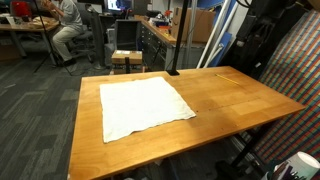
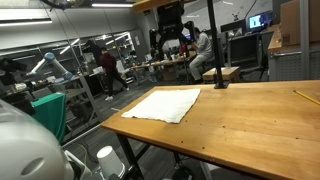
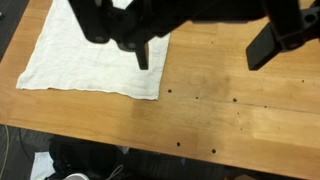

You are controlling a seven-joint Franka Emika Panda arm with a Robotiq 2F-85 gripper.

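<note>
A white cloth (image 1: pixel 143 106) lies spread flat on the wooden table (image 1: pixel 215 110), on its left half in exterior view 1. The same cloth (image 3: pixel 95 55) fills the upper left of the wrist view, a little rumpled along its edges. My gripper is open, its two dark fingers wide apart with the cloth's right edge and bare table visible between them. In exterior view 1 the gripper (image 1: pixel 250 58) hangs high above the table at the upper right, clear of the cloth.
A thin yellow object (image 1: pixel 230 81) rests near the table's far right edge; what it is cannot be made out. A dark post (image 1: pixel 178 40) rises at the back edge. Bare wood stretches right of the cloth. Someone (image 1: pixel 68 28) sits in the background.
</note>
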